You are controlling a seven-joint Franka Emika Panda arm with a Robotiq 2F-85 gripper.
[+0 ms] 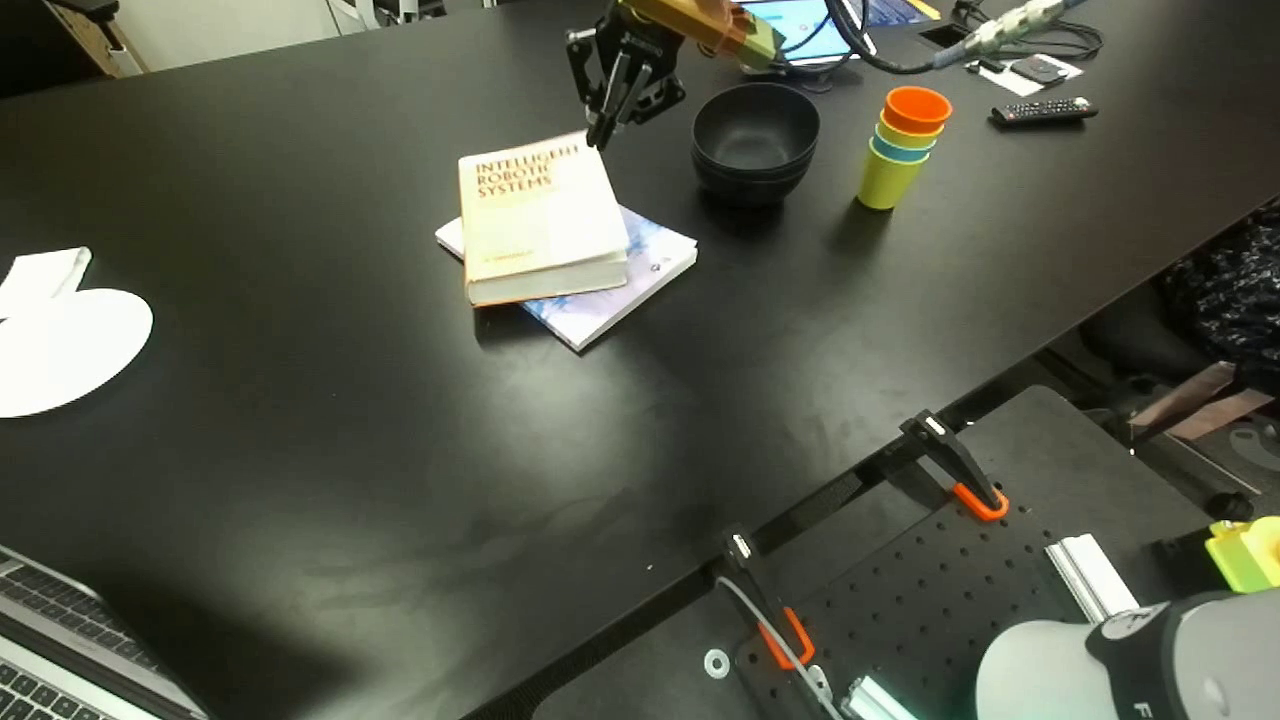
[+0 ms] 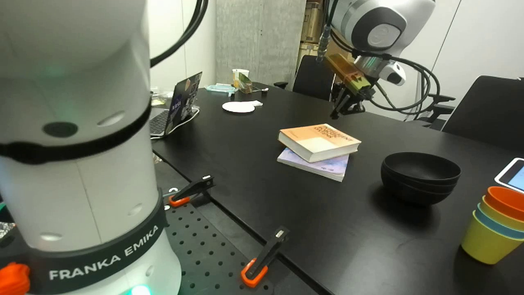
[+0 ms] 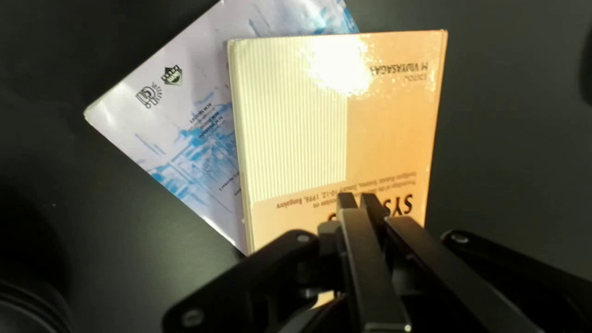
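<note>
A thick orange-and-cream book, "Intelligent Robotic Systems" (image 1: 546,222), lies cover up across a white-and-blue book (image 1: 624,288) on the dark table. The two are turned at different angles, so corners of the lower one stick out. My gripper (image 1: 600,134) hangs by the top book's far edge in exterior view 1. In exterior view 2 the gripper (image 2: 336,115) appears above and behind the book. Seen from the wrist, the gripper is over the title, its fingers close together with only a narrow gap. Nothing shows between them.
Stacked black bowls (image 1: 753,138) stand right of the books, with a stack of coloured cups (image 1: 900,150) beyond. A remote (image 1: 1044,110) lies at the far right. Left of the books is bare table, then a white plate-like disc (image 1: 72,348).
</note>
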